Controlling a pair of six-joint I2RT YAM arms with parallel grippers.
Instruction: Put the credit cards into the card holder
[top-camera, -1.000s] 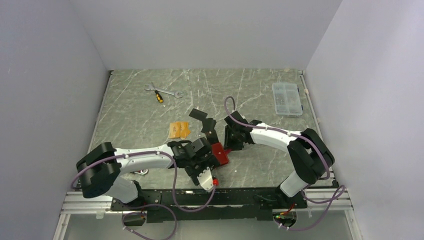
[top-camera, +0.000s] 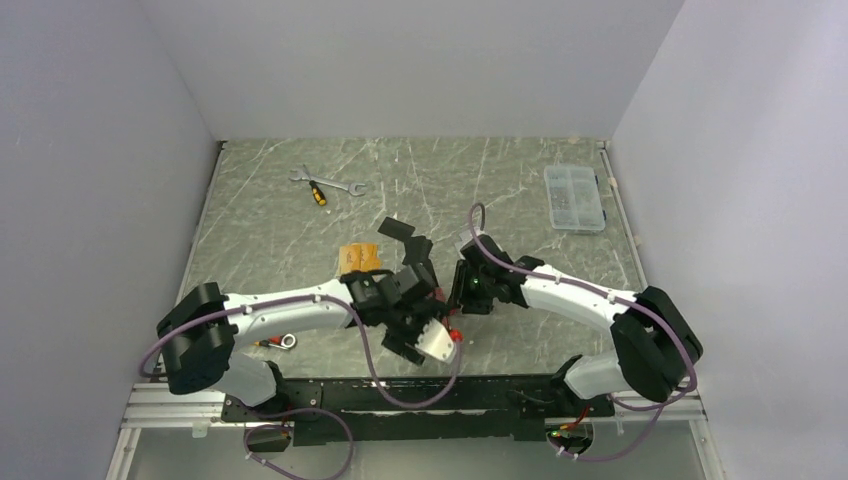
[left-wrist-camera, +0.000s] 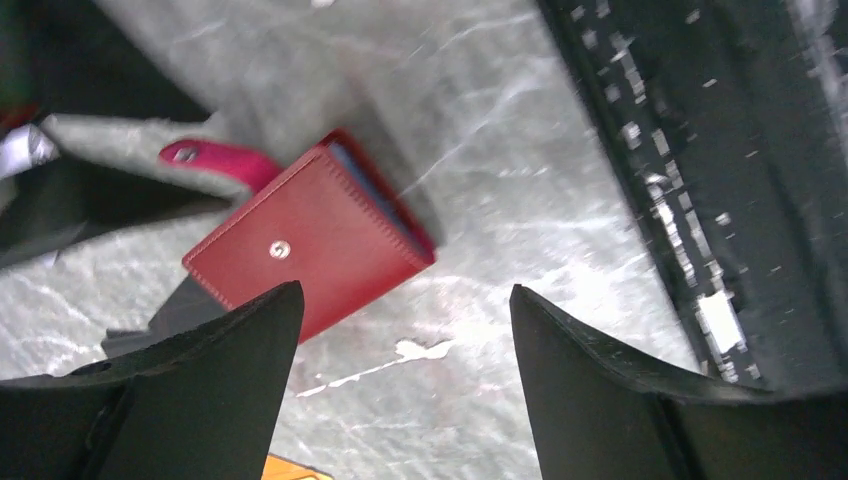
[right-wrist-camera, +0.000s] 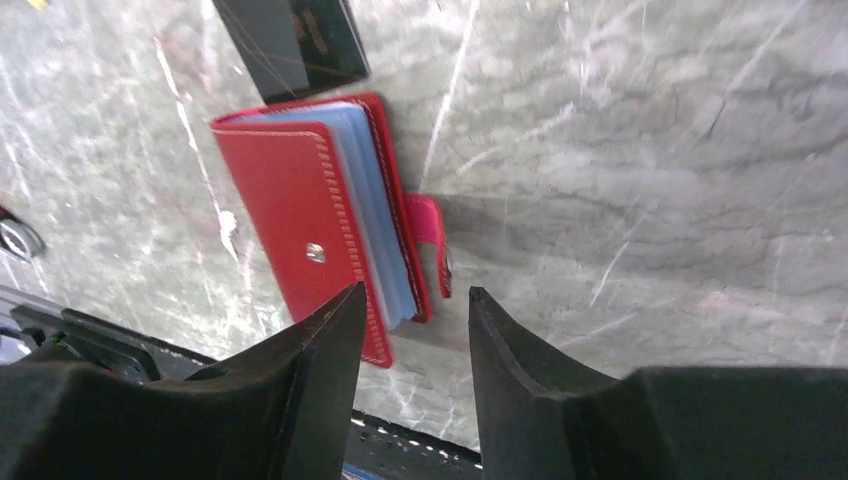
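The red card holder lies on the table, its blue-grey inner sleeves showing along one side; in the top view the arms mostly cover it. A pink strap sticks out from its edge. My left gripper is open over the holder, nothing held. Beside the strap stands my right gripper, part open; the strap's tip appears in the gap between its fingers, not clamped. One dark card lies at the holder's end. Further dark cards rest behind the grippers.
Orange-yellow cards lie left of the dark ones. A wrench and a screwdriver are at the back left. A clear divided box stands at the back right. Both grippers are close together; the table's back middle is free.
My left gripper has moved right and slightly back, now covering much of the holder. The right gripper has shifted a little toward the front and to the right.
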